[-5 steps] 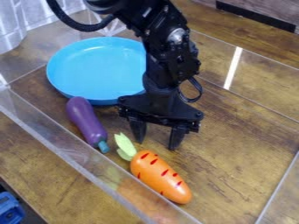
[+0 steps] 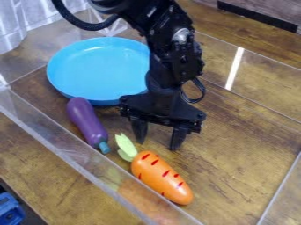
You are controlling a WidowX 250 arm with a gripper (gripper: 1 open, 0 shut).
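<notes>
The black robot arm reaches down from the top centre, its gripper [image 2: 157, 132] low over the wooden floor, with both fingers pointing down and apart, and nothing visible between them. Just in front and below it lies a toy carrot [image 2: 161, 178], orange with red marks, its green top pointing toward the gripper. To the left lies a purple eggplant toy [image 2: 84, 119] with a teal end. A blue plate [image 2: 84, 66] sits behind the gripper at the upper left.
A clear tray wall [image 2: 47, 133] runs diagonally along the lower left. A blue object [image 2: 7, 211] shows at the bottom-left corner. The wooden floor [image 2: 244, 132] to the right is free.
</notes>
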